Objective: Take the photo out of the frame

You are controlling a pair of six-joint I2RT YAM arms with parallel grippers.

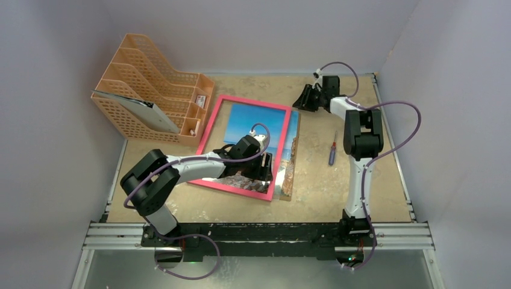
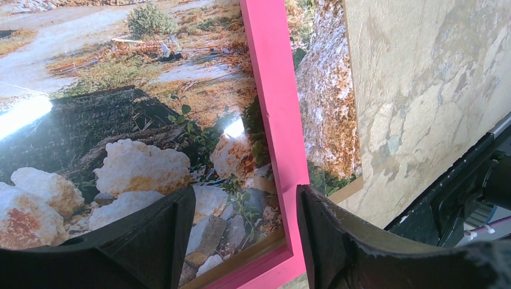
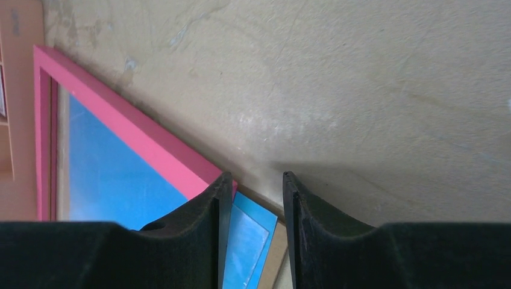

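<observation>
A pink frame (image 1: 232, 100) lies on the table over a photo (image 1: 253, 120) with sky and rocks; part of the photo and its board show beyond the frame's right side. My left gripper hangs open over the frame's lower right corner, the pink right bar (image 2: 277, 96) between and beyond its fingertips. My right gripper is open just beside the frame's upper right corner, where the blue photo (image 3: 253, 211) edge and its board (image 3: 277, 253) lie below its fingers.
An orange organiser (image 1: 156, 84) with a folder in it stands at the back left. A screwdriver (image 1: 332, 153) lies right of the frame. The table (image 1: 313, 186) is clear around it.
</observation>
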